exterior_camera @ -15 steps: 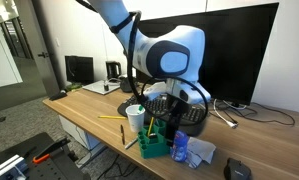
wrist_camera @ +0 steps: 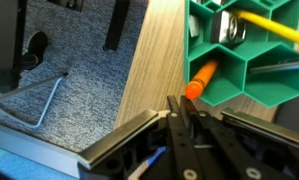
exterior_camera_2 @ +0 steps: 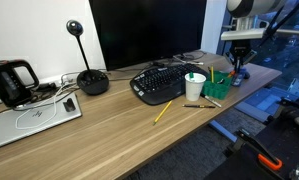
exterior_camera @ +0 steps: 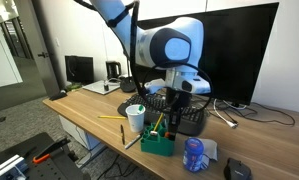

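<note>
My gripper (exterior_camera: 170, 134) points down beside the green organizer (exterior_camera: 157, 146). In the wrist view its fingers (wrist_camera: 175, 107) are only a little apart, with nothing visible held between them. An orange-tipped item (wrist_camera: 200, 80) stands in the organizer (wrist_camera: 221, 91) just beyond the fingertips. A yellow pencil (wrist_camera: 274, 28) and a black-and-white item (wrist_camera: 225, 28) occupy other compartments. To the right of the organizer, a blue cup (exterior_camera: 194, 155) stands on the table, apart from the gripper. Part of something blue shows low in the wrist view, beneath the gripper.
A white cup (exterior_camera_2: 194, 84) stands beside the organizer, with a pencil (exterior_camera_2: 163, 112) and a dark pen (exterior_camera_2: 201, 106) lying nearby. The keyboard (exterior_camera_2: 161, 82) is behind. A pale cloth (exterior_camera: 208, 147) and black mouse (exterior_camera: 237, 169) lie on the right. The table's left stretch is mostly clear.
The blue cup has shifted right, away from the organizer. My gripper has come away from it, up and to the left.
</note>
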